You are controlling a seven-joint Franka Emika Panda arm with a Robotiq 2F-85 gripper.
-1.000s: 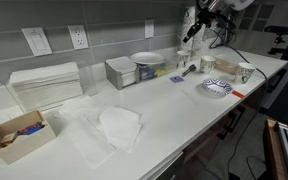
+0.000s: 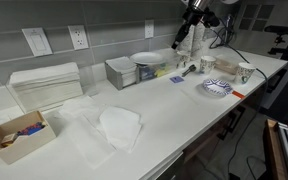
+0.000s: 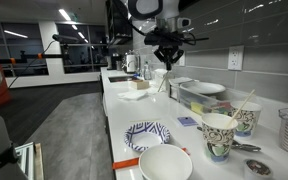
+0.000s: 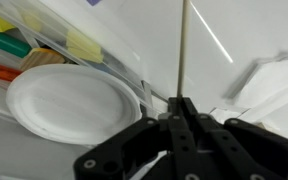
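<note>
A thin wooden stick (image 4: 183, 45) is pinched in my gripper, which is shut on it. In exterior view 2 the gripper (image 3: 167, 66) hangs above the white counter, the stick (image 3: 162, 86) slanting down from it. Exterior view 1 has the gripper (image 2: 177, 42) high over the counter's far part, near the wall. In the wrist view a white oval plate (image 4: 72, 105) lies to the left, beside a clear container edge.
Patterned cups (image 3: 218, 136) stand on the counter, another wooden stick (image 3: 245, 101) in one of them. Around are a patterned bowl (image 3: 148, 134), a white bowl (image 3: 166, 162) and a clear bin (image 3: 199, 101). A box of packets (image 2: 24, 136) and white cloths (image 2: 120, 126) sit nearer exterior view 1; counter between is largely clear.
Across exterior view 1, my arm and gripper have moved left and slightly lower. The objects on the counter appear unmoved.
</note>
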